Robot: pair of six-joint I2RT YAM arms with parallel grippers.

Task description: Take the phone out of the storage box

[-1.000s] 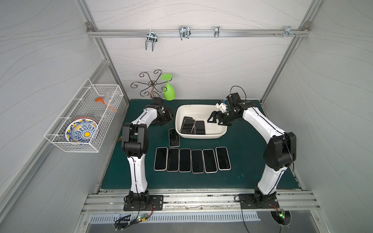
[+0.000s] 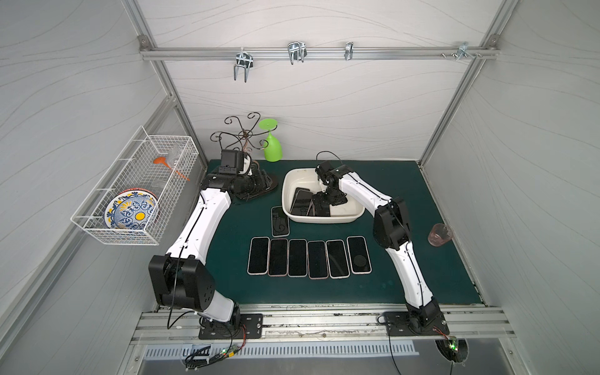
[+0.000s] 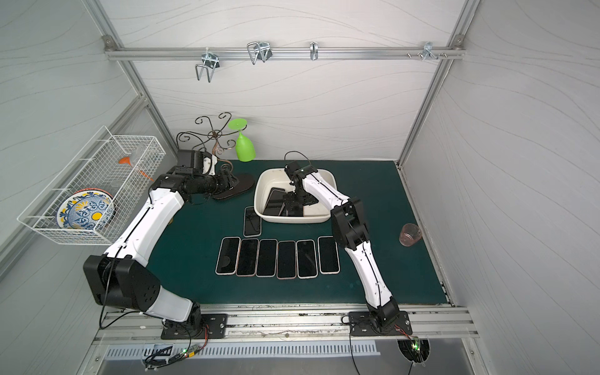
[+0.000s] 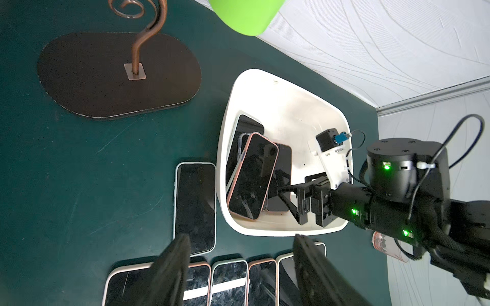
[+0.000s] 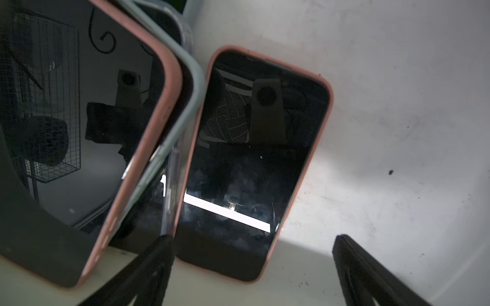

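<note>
The white storage box (image 2: 350, 212) holds several phones piled on its left side. In the right wrist view a pink-edged phone (image 5: 248, 168) lies on the box floor, beside stacked phones (image 5: 61, 127). My right gripper is open, down inside the box above that phone, with nothing between its fingers. My left gripper (image 2: 256, 184) is open, raised to the left of the box.
Six phones (image 2: 297, 256) lie in a row at the front, with another phone (image 4: 195, 208) left of the box. A metal stand with green cup (image 3: 243, 147) is at back left, a wire basket on the left wall, a glass (image 3: 410, 234) at right.
My right gripper has moved left and into the box over the phones. The left arm has swung left and up, away from the box.
</note>
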